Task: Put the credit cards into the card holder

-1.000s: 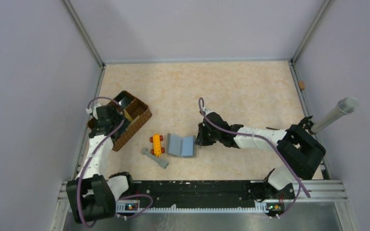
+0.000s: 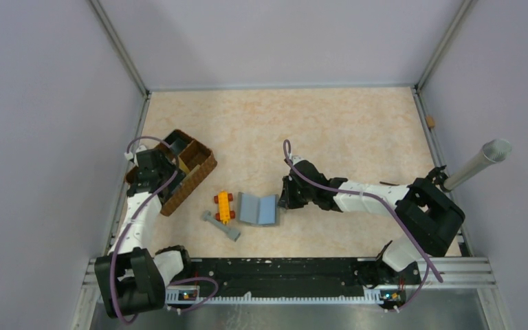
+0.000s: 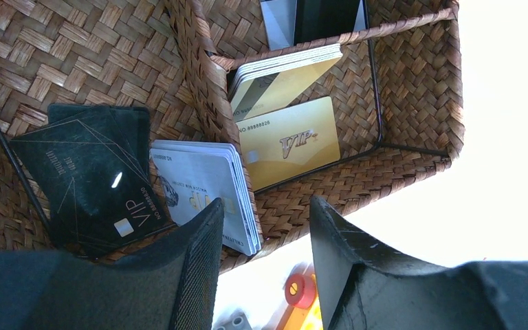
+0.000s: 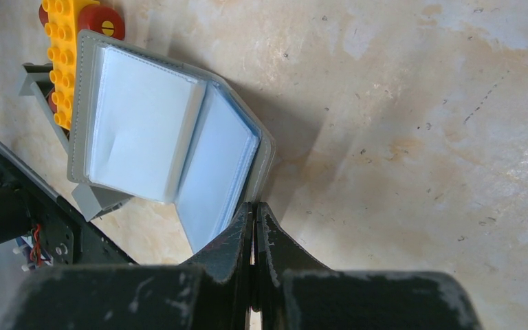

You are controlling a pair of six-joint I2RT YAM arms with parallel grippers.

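A wicker basket (image 2: 196, 180) at the left holds cards in compartments: gold cards (image 3: 289, 143), a stack of silver cards (image 3: 199, 185) and dark cards (image 3: 93, 175). My left gripper is over it, fingers apart, nothing between the fingertips, just beside the silver stack. The card holder (image 2: 258, 210) lies open on the table, clear sleeves showing. My right gripper is shut at the holder's right edge; whether that edge is between the fingertips is unclear.
A yellow toy car (image 2: 224, 206) and a grey wrench-shaped piece (image 2: 221, 225) lie left of the holder. The back and centre of the table are clear.
The left arm's top has shifted very slightly over the basket. The right arm, holder and other objects show no visible change.
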